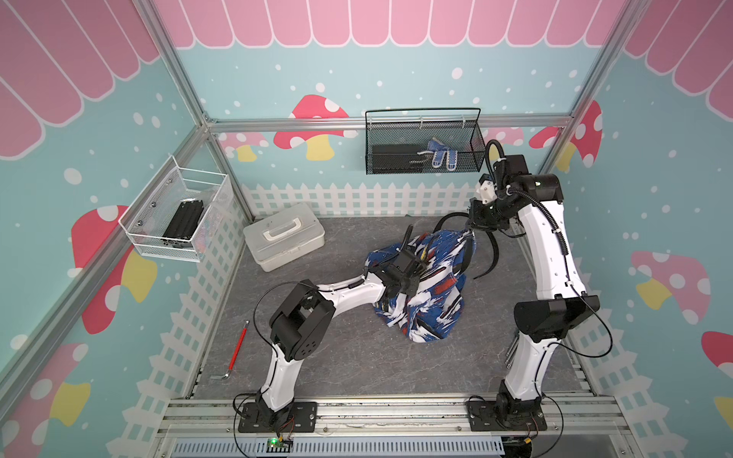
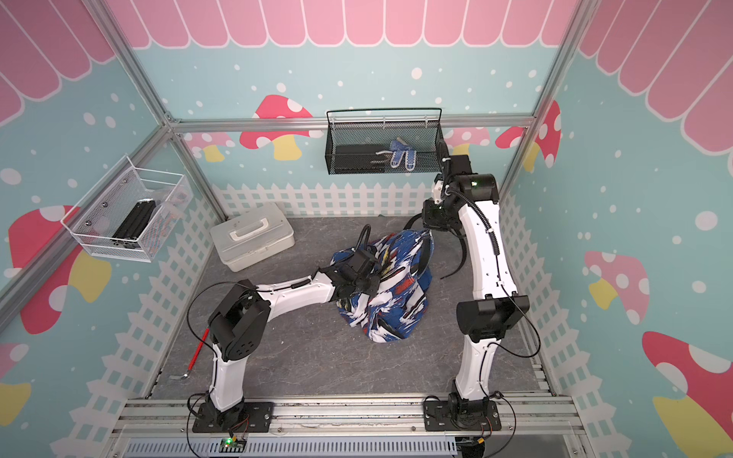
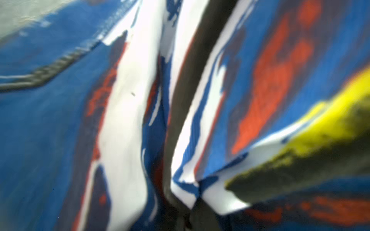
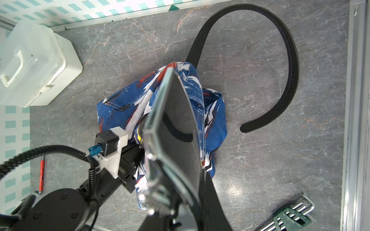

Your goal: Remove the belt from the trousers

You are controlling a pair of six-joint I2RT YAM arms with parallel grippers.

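Observation:
The blue, white and red patterned trousers (image 1: 439,301) lie bunched on the grey table. The black belt's (image 4: 293,69) strap emerges from their waist and curves across the table to a rounded free end. Its shiny metal buckle (image 4: 173,119) stands large and blurred before the right wrist camera. My right gripper (image 1: 475,221) is raised at the far right corner of the trousers, its fingers (image 4: 214,207) on either side of the buckle's lower part, which hides much of the grip. My left gripper is shut, trouser cloth gathered in folds at its fingertips.
A clear-lidded white toolbox (image 1: 284,235) stands at the back left. A red-handled tool (image 1: 238,347) lies at the left, and hex keys in a green holder (image 4: 291,215) at the right. Wire baskets (image 1: 423,149) hang on the walls. The table's front middle is clear.

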